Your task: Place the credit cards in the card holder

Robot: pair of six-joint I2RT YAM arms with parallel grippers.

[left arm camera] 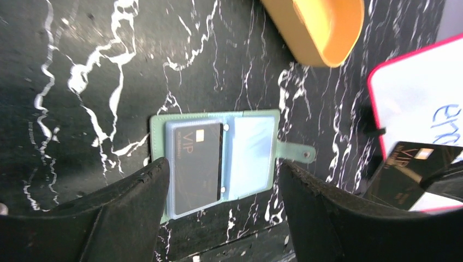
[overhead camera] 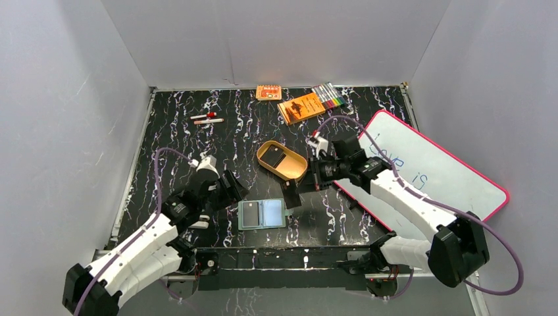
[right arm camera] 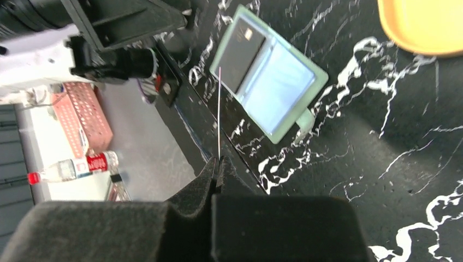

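The green card holder (left arm camera: 158, 136) lies open on the table; a black VIP card (left arm camera: 196, 169) sits in its left side, while the pale blue right side (left arm camera: 252, 153) shows no card. Another black card (overhead camera: 291, 194) is pinched in my right gripper (overhead camera: 309, 185), raised between the yellow tray and the holder. In the right wrist view this held card (right arm camera: 219, 114) appears edge-on as a thin line above the shut fingers. Just left of the holder, my left gripper (overhead camera: 242, 189) is open and empty; in the left wrist view its fingers straddle the holder's near part.
A yellow tray (overhead camera: 301, 174) with a black card (overhead camera: 272, 156) in it stands behind the holder. The whiteboard (overhead camera: 428, 171) covers the right side. Pens (overhead camera: 209, 121), an orange book (overhead camera: 301, 108) and markers (overhead camera: 328, 95) lie farther back.
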